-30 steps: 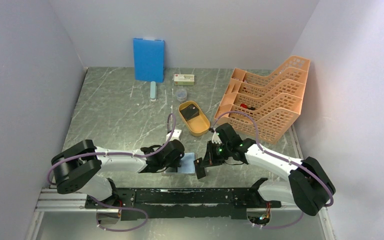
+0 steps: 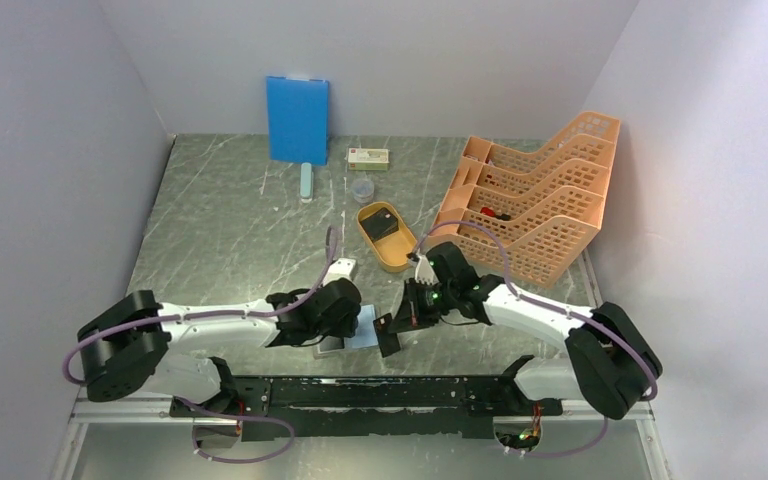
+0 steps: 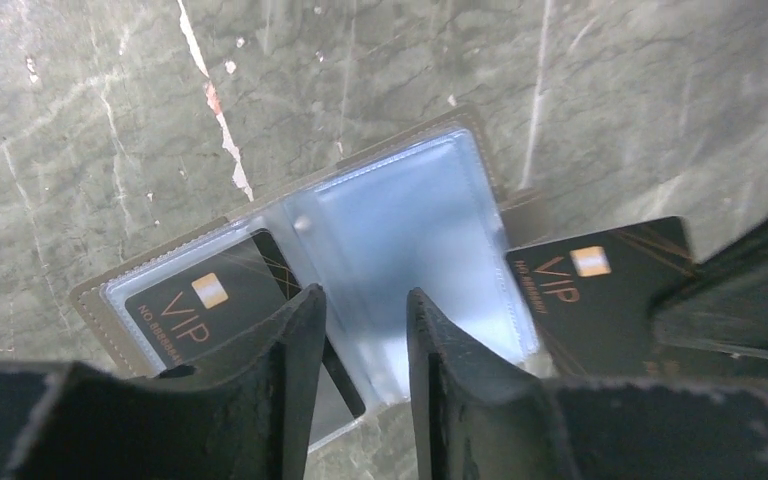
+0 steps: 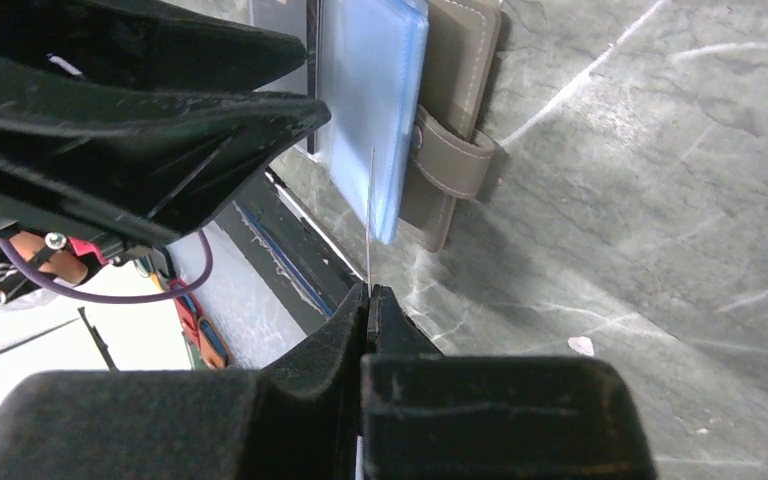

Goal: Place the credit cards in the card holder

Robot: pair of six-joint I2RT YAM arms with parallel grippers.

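The card holder lies unfolded on the table, its clear pocket over a blue sheet (image 3: 415,240) and a black VIP card (image 3: 185,300) in its left pocket. My left gripper hovers over the holder, fingers apart with nothing between them. A second black VIP card (image 3: 600,290) is pinched in my right gripper (image 2: 398,323), to the right of the blue pocket. In the right wrist view this card is seen edge-on as a thin line (image 4: 369,215), in front of the blue pocket's edge; whether its edge is inside cannot be told. The brown strap (image 4: 450,160) hangs at the holder's side.
Behind the grippers stands a yellow basket (image 2: 393,262) with black cards inside. An orange rack (image 2: 560,235) fills the back right. A small box (image 2: 368,159), a clear cup (image 2: 362,189) and a blue board (image 2: 298,120) are at the back. Table space on the left is clear.
My left gripper has moved left, and the holder has shifted left too. The right gripper has carried its card left, keeping it close to the holder's right edge.
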